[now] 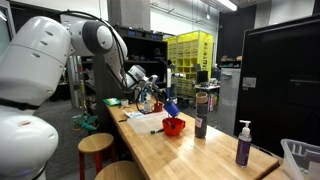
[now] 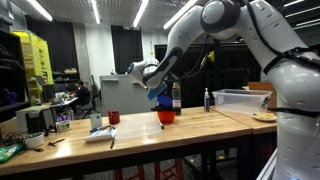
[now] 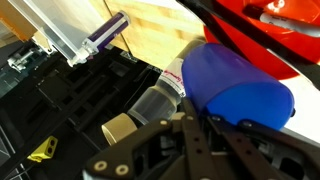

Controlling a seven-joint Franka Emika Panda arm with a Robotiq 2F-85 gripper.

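Observation:
A blue cup [image 1: 171, 109] is tilted over a red bowl [image 1: 174, 127] on the wooden table. My gripper [image 1: 161, 97] is shut on the cup, at the bowl's far side. In the wrist view the blue cup [image 3: 235, 85] fills the area in front of the gripper, and part of the red bowl [image 3: 272, 38] shows behind it. From the other side, the red bowl [image 2: 166, 117] stands under the arm's end. What is inside the cup cannot be seen.
A dark bottle [image 1: 201, 124] stands right of the bowl, with a purple pump bottle [image 1: 244, 146] farther along. A clear bin [image 1: 301, 155] sits at the right edge. Several small items and a red mug [image 2: 113, 118] occupy the other end. Bare tabletop lies in front of the bowl.

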